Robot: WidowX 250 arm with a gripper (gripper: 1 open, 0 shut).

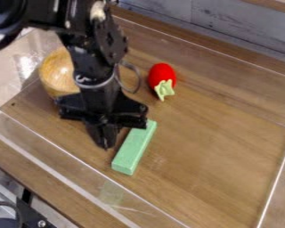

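My dark gripper (pixel 104 132) points down at the left of the table, just left of a green rectangular block (pixel 134 148) lying flat. Its fingers sit close to one another; whether anything is between them cannot be made out. A round tan bowl-like object (pixel 57 69) stands behind the arm at the left, partly hidden. A red strawberry-like object (pixel 162 76) with a pale green top lies above the block.
The wooden table (pixel 226 151) is clear to the right, bounded by pale strips along its edges. A grey wall runs along the back.
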